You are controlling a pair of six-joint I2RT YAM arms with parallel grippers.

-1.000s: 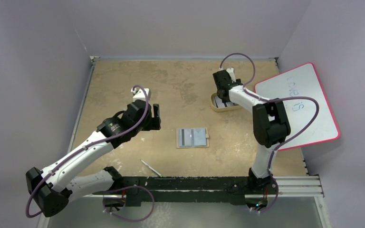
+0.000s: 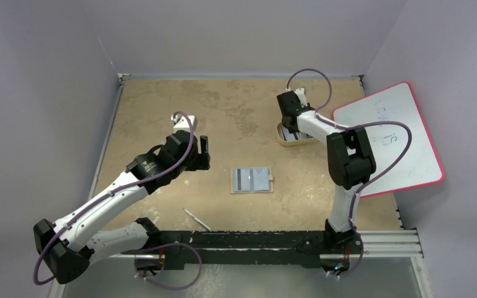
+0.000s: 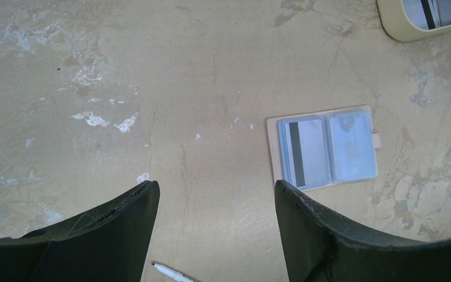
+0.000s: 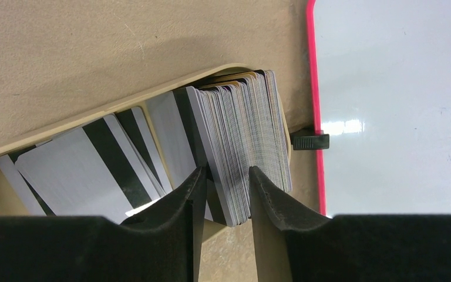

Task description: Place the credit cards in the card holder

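The card holder (image 2: 251,180) lies open at the middle front of the table, a striped card in its left half, seen also in the left wrist view (image 3: 352,147). A tan tray (image 2: 286,142) of cards sits at the back right. In the right wrist view, my right gripper is part open over a dense stack of cards (image 4: 264,129), its fingertips at the stack's left part; whether they grip a card I cannot tell. Flatter striped cards (image 4: 76,170) lie to the left. My left gripper stands open above bare table, left of the holder.
A pink-rimmed whiteboard (image 2: 404,161) lies on the right, beside the tray. A white marker (image 2: 195,218) lies near the front edge. The table's left and centre back are mostly clear.
My right arm has shifted slightly left over the tray since a second ago. The left arm and the holder are unchanged.
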